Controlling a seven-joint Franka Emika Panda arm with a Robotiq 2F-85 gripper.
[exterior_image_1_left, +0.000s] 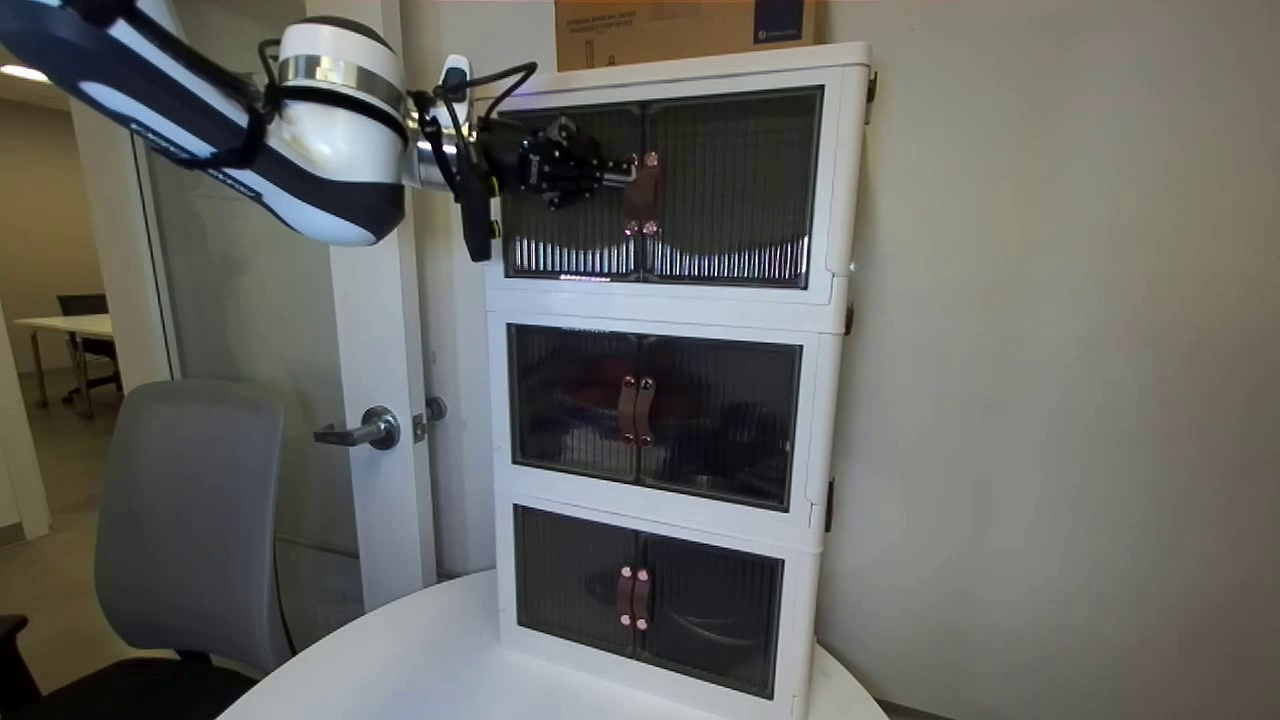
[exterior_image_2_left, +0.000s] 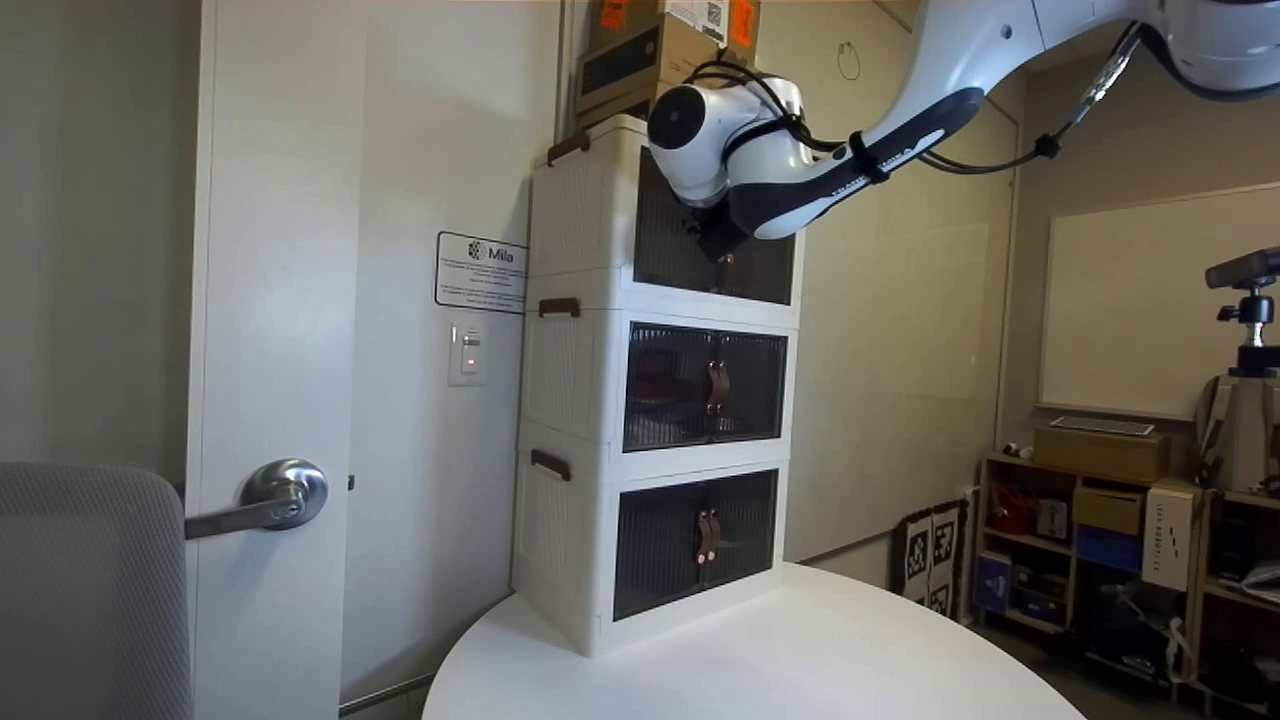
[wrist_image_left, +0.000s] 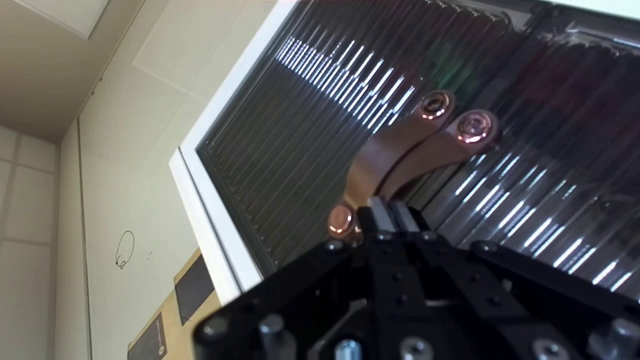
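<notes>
A white three-tier cabinet (exterior_image_1_left: 672, 307) with dark ribbed see-through doors stands on a round table. At the top tier, two brown leather strap handles meet side by side where the shut doors join. My gripper has its fingers together at these straps. One strap, the right-hand handle (wrist_image_left: 441, 144) in the wrist view, runs down into the fingertips and appears pinched there. Beside it, the left-hand handle (wrist_image_left: 369, 171) passes just outside the fingers, both its rivets showing. From the left in exterior view 1, the gripper (exterior_image_1_left: 632, 176) reaches the top handles.
Cardboard boxes (exterior_image_2_left: 654, 60) sit on top of the cabinet. Middle handles (exterior_image_1_left: 636, 410) and bottom handles (exterior_image_1_left: 633, 598) hang on shut doors. A grey chair (exterior_image_1_left: 188, 516) and a room door (exterior_image_1_left: 384, 300) stand at left. The table (exterior_image_2_left: 744, 660) is bare in front.
</notes>
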